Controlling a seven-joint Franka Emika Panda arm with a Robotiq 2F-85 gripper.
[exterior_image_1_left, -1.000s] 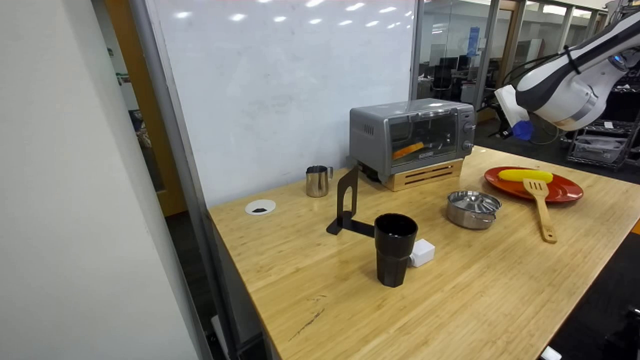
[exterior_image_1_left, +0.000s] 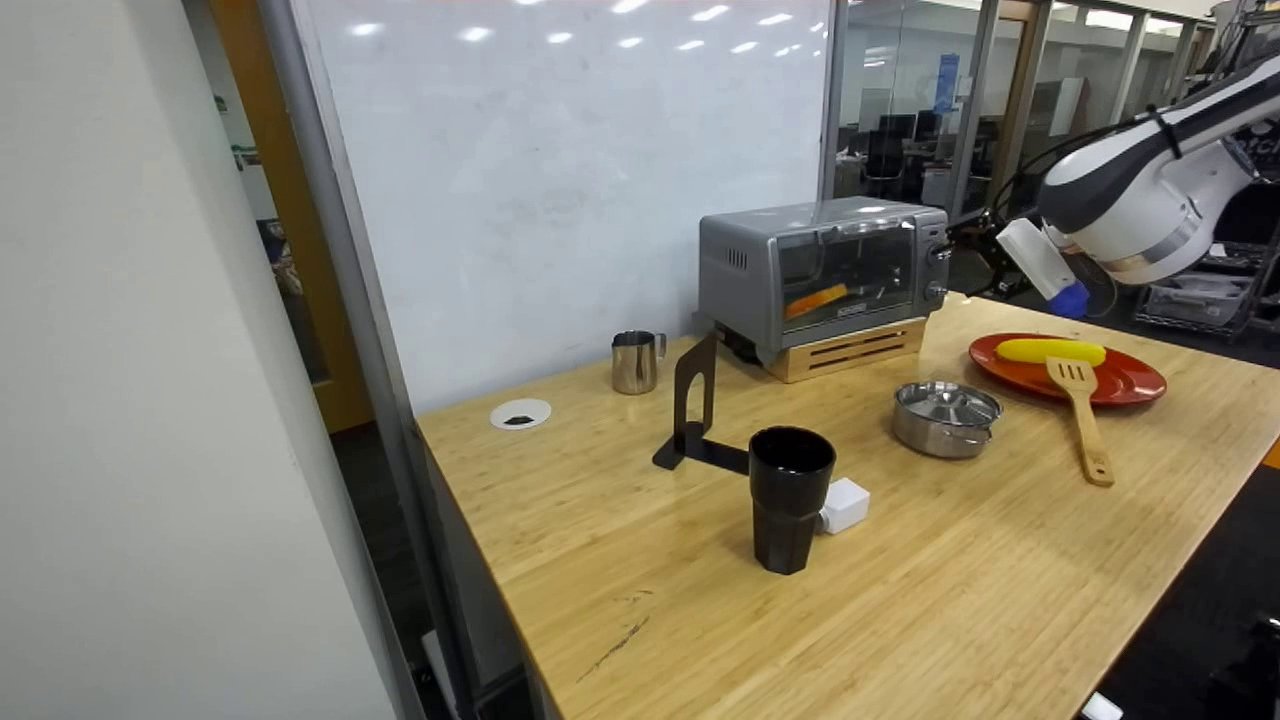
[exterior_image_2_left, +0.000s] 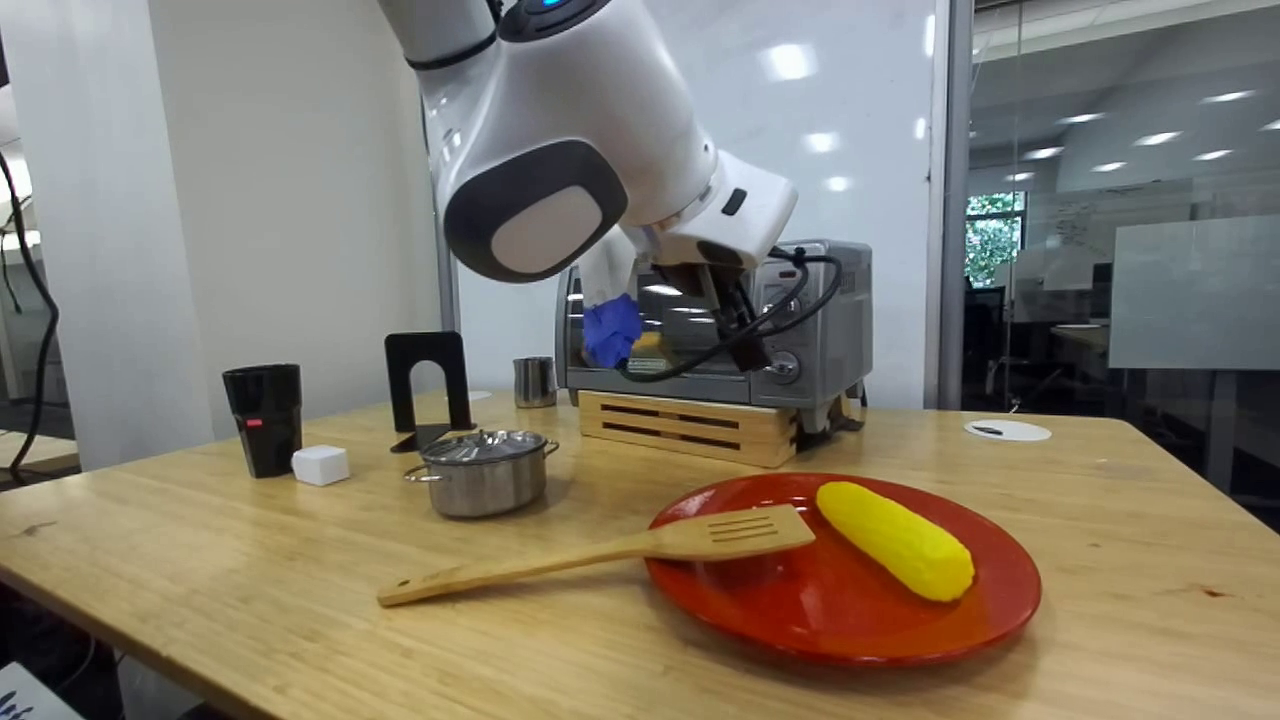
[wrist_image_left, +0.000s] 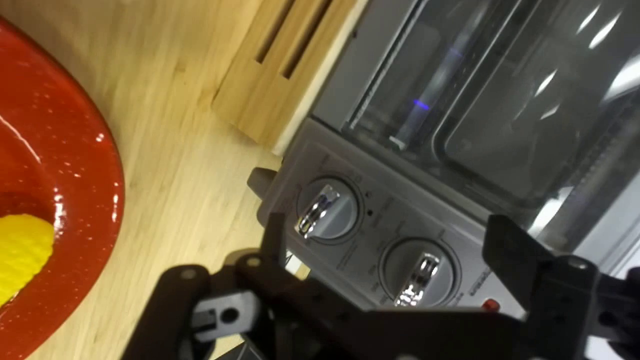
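Note:
In the wrist view my gripper is open, its two black fingers wide apart with nothing held between them. Between and beyond them shows the control panel of the grey toaster oven (wrist_image_left: 354, 150), with one silver knob (wrist_image_left: 327, 208) near the left finger and a second knob (wrist_image_left: 418, 273) midway between the fingers. Whether a finger touches the panel I cannot tell. The oven's glass door (exterior_image_1_left: 846, 276) is closed, and something orange shows behind it. In exterior view 2 the arm hides part of the oven, and the fingertips are hard to make out.
The oven rests on a slatted wooden stand (exterior_image_2_left: 684, 428). A red plate (exterior_image_2_left: 780, 624) holds a yellow corn-like item (exterior_image_2_left: 896, 540), with a wooden spatula (exterior_image_2_left: 516, 570) leaning on its rim. A lidded pot (exterior_image_1_left: 944, 420), black cup (exterior_image_1_left: 788, 498), white block (exterior_image_1_left: 845, 505), black bookend (exterior_image_1_left: 699, 402) and metal pitcher (exterior_image_1_left: 635, 364) stand further off.
The arm has moved lower and slightly to the right in exterior view 1, its wrist still beside the oven's knob end. The objects on the table have not moved.

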